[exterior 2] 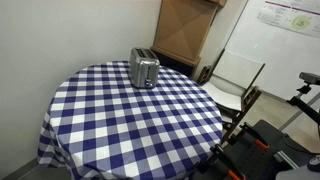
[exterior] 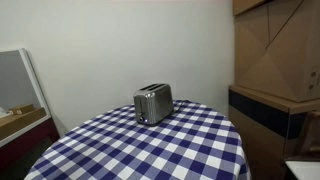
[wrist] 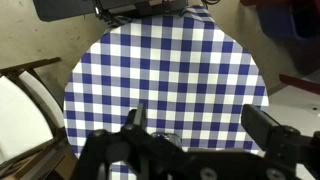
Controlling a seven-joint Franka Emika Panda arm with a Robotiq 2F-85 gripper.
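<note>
A silver two-slot toaster [exterior: 153, 104] stands upright on a round table with a blue-and-white checked cloth [exterior: 130, 155]. In the second exterior view the toaster [exterior 2: 144, 68] is near the table's far edge, by the wall. My gripper shows in the wrist view, looking down on the cloth, with its dark fingers [wrist: 262, 124] wide apart. It is open and nothing shows between the fingertips. A shiny part, perhaps of the toaster [wrist: 168, 137], peeks out at the bottom of that view, mostly hidden behind the gripper. Neither exterior view shows the gripper clearly.
Most of the checked cloth is bare. Brown cardboard boxes [exterior: 275, 50] rise to the right of the table. A chair with a white seat [exterior 2: 222, 95] stands close to the table's right side. Dark equipment with cables [exterior 2: 255, 150] fills the lower right corner.
</note>
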